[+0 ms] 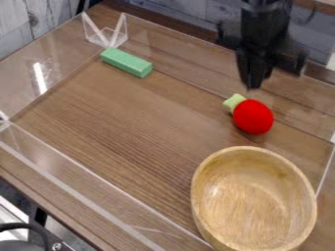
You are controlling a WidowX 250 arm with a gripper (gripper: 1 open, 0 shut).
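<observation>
A red round object [253, 118] sits on the wooden tabletop at the right, with a small pale green piece [233, 102] beside its upper left. The black gripper [254, 71] is at the top right, above and behind the red object and apart from it; its fingers are motion-blurred, so their state is unclear.
A green block [127, 62] lies at the upper left, below a clear plastic item [105, 29]. A large wooden bowl [253, 201] fills the lower right. The middle and left of the table [118, 147] are otherwise clear.
</observation>
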